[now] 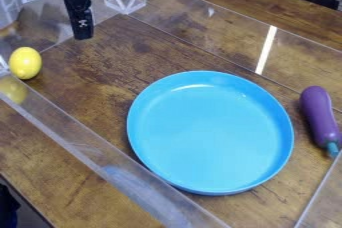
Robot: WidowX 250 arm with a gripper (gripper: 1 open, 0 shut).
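A black gripper [82,22] hangs at the upper left near the back corner, open, with nothing visible between its fingers. A yellow lemon-like object [24,62] sits on the wood below it at the left. A large blue plate [210,132] lies in the middle right. A purple eggplant [319,117] with a green stem lies at the right edge, apart from the plate.
Clear plastic walls border the wooden work surface [107,87], along the back, the front left and the right. The wood between the gripper and the plate is clear.
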